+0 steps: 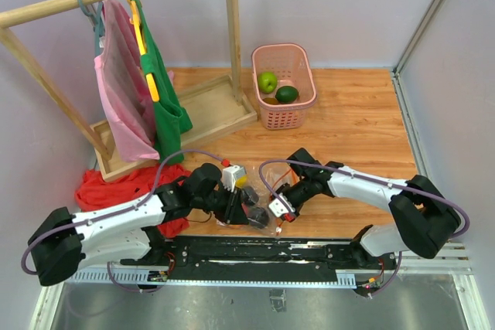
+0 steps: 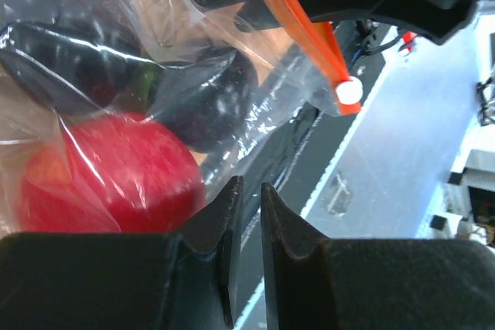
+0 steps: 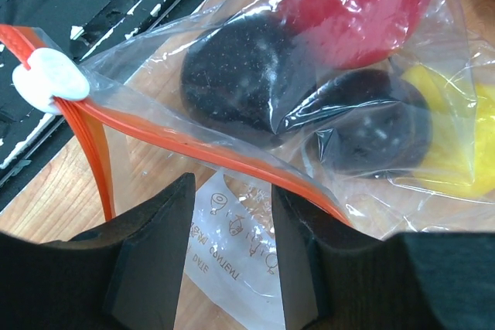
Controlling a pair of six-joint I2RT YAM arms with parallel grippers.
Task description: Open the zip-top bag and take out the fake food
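Observation:
A clear zip bag [image 1: 263, 191] holding a red fruit [image 2: 116, 179], dark round pieces [image 3: 240, 75] and a yellow piece [image 3: 452, 137] lies on the front of the wooden table, its orange zip with white slider [image 3: 50, 79] along the right. My left gripper is above the bag, fingertips together beside the red fruit; whether anything is between them is unclear. My right gripper is part open at the bag's zipped edge, its fingers apart below the orange strip.
A pink basket [image 1: 282, 117] with fruit stands at the back. A wooden rack [image 1: 232, 21] with pink and green garments is at left, red cloth [image 1: 104, 191] below it. The table is clear at back right.

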